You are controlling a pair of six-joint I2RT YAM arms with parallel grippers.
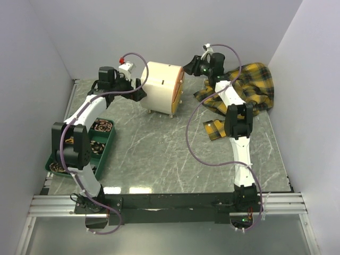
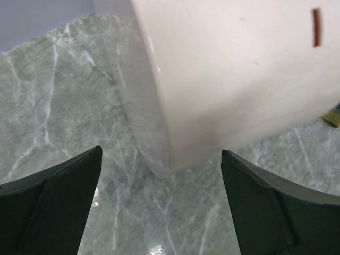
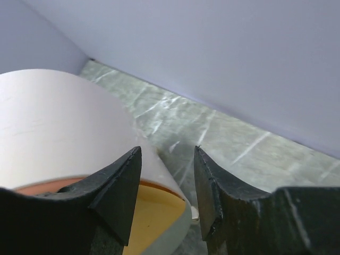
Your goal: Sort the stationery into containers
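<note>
A cream rounded cabinet [image 1: 159, 85] with an orange front stands at the back of the table, its front facing right. At its left side my left gripper [image 1: 139, 90] is open; in the left wrist view the cabinet's lower corner [image 2: 164, 159] shows beyond and between the parted fingers. My right gripper [image 1: 189, 68] is at the top right edge of the cabinet. In the right wrist view the fingers [image 3: 119, 186] stand apart, one over the cabinet's orange front [image 3: 154, 210]. No stationery is between either pair of fingers.
A green divided tray [image 1: 109, 146] with patterned items lies at the left, partly under my left arm. On the right are a crumpled yellow-and-black plaid cloth [image 1: 257, 87] and a small plaid piece [image 1: 215, 129]. The middle and front of the table are clear.
</note>
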